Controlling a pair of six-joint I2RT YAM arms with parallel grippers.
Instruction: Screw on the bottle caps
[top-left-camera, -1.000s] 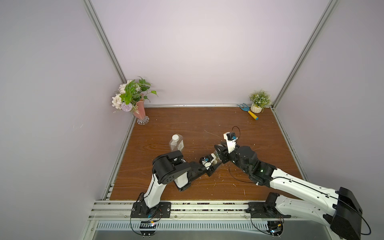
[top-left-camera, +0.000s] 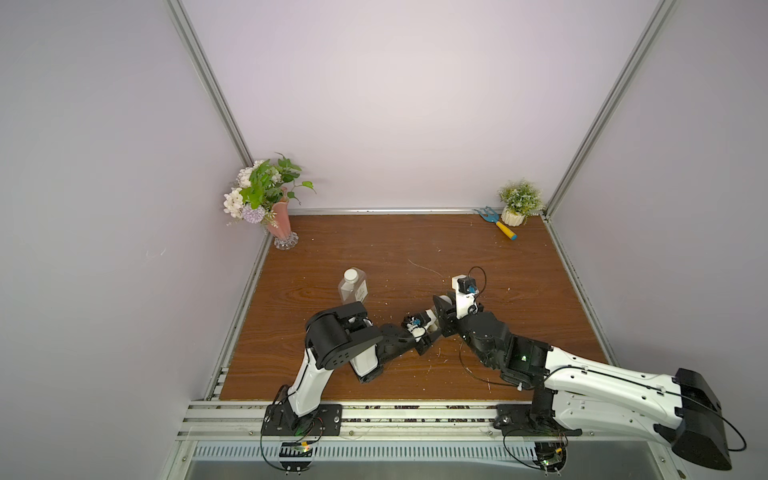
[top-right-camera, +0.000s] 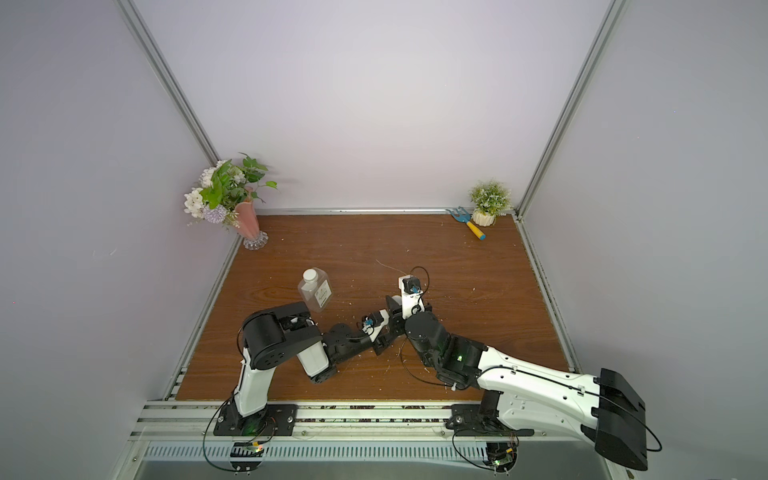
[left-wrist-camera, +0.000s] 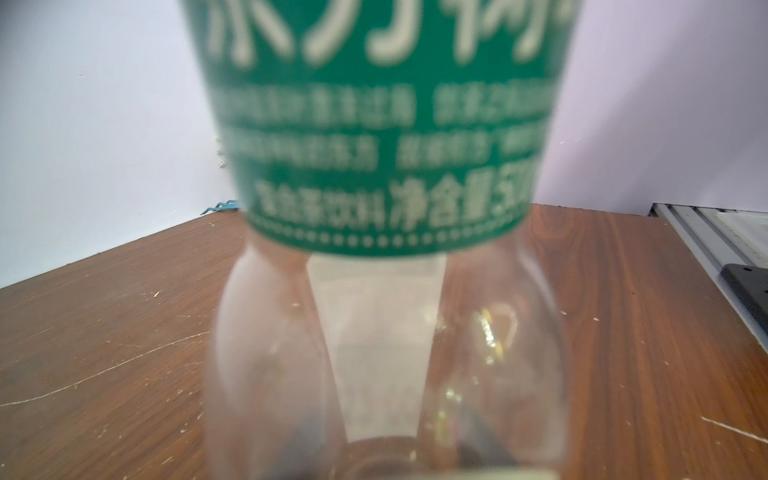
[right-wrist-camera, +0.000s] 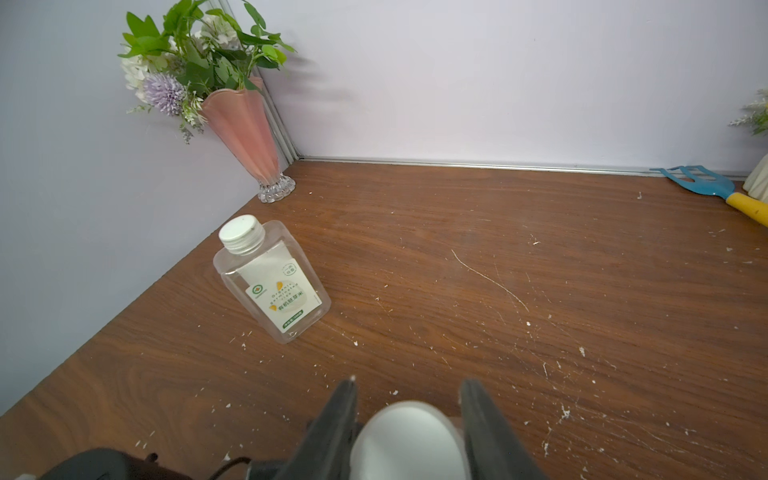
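A clear bottle with a green label (left-wrist-camera: 384, 160) fills the left wrist view, close against my left gripper (top-left-camera: 428, 332), whose fingers are hidden there. My right gripper is over it at the middle of the table, with a round white cap (right-wrist-camera: 408, 448) between its blurred fingers. A square clear bottle (right-wrist-camera: 280, 288) with a white cap on it stands apart to the left, upright on the table (top-left-camera: 400, 248).
A pink vase of flowers (top-left-camera: 280, 216) stands at the back left. A small potted plant (top-left-camera: 516, 204) and a blue garden fork with yellow handle (top-left-camera: 504, 230) sit at the back right. The back middle is clear.
My right gripper and arm have shifted slightly, now a little right and lower in the top left view than about a second ago. The left arm has barely moved.
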